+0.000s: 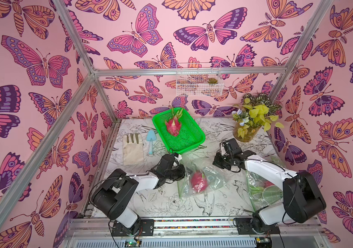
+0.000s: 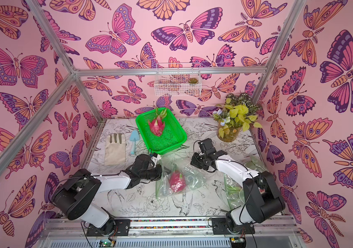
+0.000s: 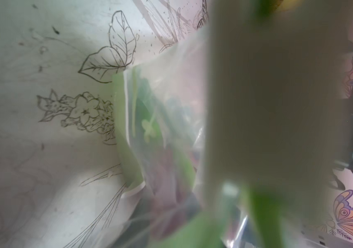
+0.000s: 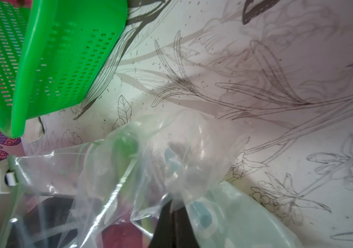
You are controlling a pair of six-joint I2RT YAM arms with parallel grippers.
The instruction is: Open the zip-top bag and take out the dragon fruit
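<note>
The clear zip bag [image 1: 209, 181] lies at the table's middle with a dragon fruit [image 1: 198, 181] inside. My left gripper [image 1: 181, 173] is at its left edge; in the left wrist view the bag's zip strip [image 3: 126, 115] shows beside a large blurred pale shape close to the lens, and how far the gripper's fingers stand apart is unclear. My right gripper [image 1: 218, 162] is at the bag's upper right. In the right wrist view its dark fingers [image 4: 164, 231] are together at the crumpled plastic, shut; whether plastic is pinched between them is hard to see.
A green basket [image 1: 195, 136] holding a dragon fruit stands behind the bag. A glove [image 1: 133, 150] and trowel [image 1: 150, 140] lie left, a potted plant [image 1: 246, 128] back right. A second filled bag [image 1: 263, 194] lies under the right arm.
</note>
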